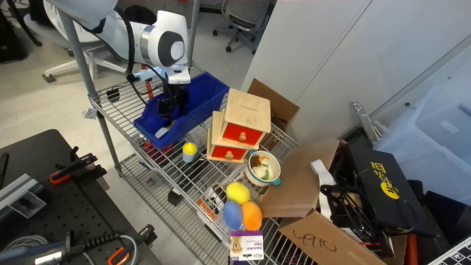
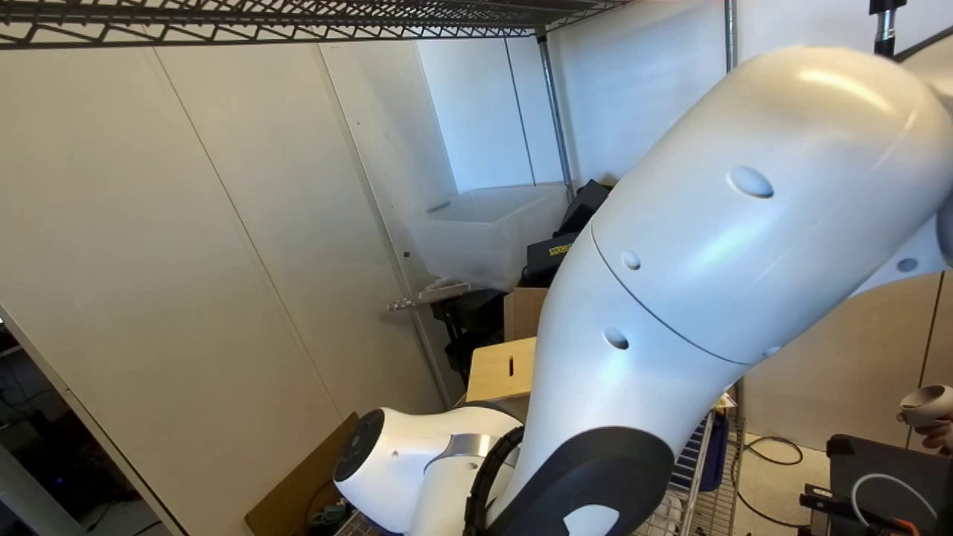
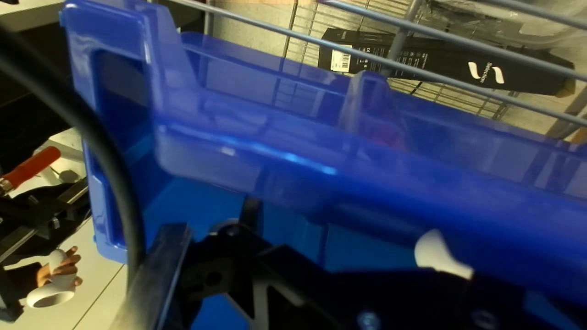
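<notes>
My gripper (image 1: 171,106) reaches down into the blue bin (image 1: 204,90) on the wire shelf and stands open. Inside the near end of that bin lies a whitish object (image 1: 161,132); just a sliver of yellow (image 1: 173,122) shows beside it. From the wrist, the bin's blue wall (image 3: 308,148) crosses the picture, with the dark gripper linkage below it. A white piece (image 3: 440,254) shows right of the linkage, partly covered. The fingertips are mostly hidden, and I cannot make out anything held. In exterior view 2 the arm hides the gripper.
Stacked wooden boxes with red drawers (image 1: 238,132) stand close to the bin's right side. A small cup with a yellow top (image 1: 190,152), a bowl of toys (image 1: 263,168), coloured eggs (image 1: 238,193) and an open cardboard box (image 1: 304,190) occupy the shelf nearer the camera.
</notes>
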